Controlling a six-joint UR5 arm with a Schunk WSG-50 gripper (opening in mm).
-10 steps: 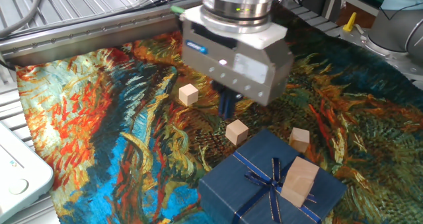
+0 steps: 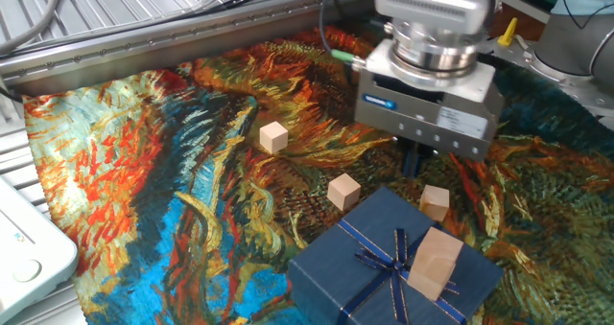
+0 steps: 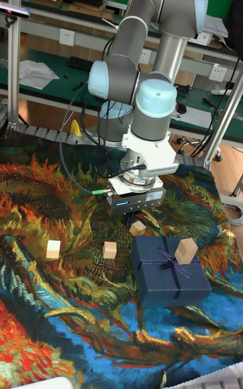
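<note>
Three loose wooden cubes rest on the patterned cloth: one at the far left (image 2: 273,138), a middle cube (image 2: 343,192) close to the blue gift box (image 2: 331,267), and a right cube (image 2: 435,203) just behind that box. On the box's ribboned lid stands a taller wooden piece (image 2: 435,265); whether it is one block or two stacked cubes is unclear. My gripper (image 2: 413,163) hangs behind the right cube, its dark fingers pointing down and close together. No wood shows between them, but their gap cannot be made out. In exterior view 3 the fingers are mostly hidden near the right cube (image 3: 137,228).
A metal rail (image 2: 144,57) borders the cloth at the back. A white device (image 2: 29,253) stands at the left edge. The cloth left of the cubes is free. My arm (image 3: 148,122) reaches in from behind the table.
My gripper has moved rightward in exterior view 2, from near the left and middle cubes to behind the right cube. The cubes and the box have stayed put.
</note>
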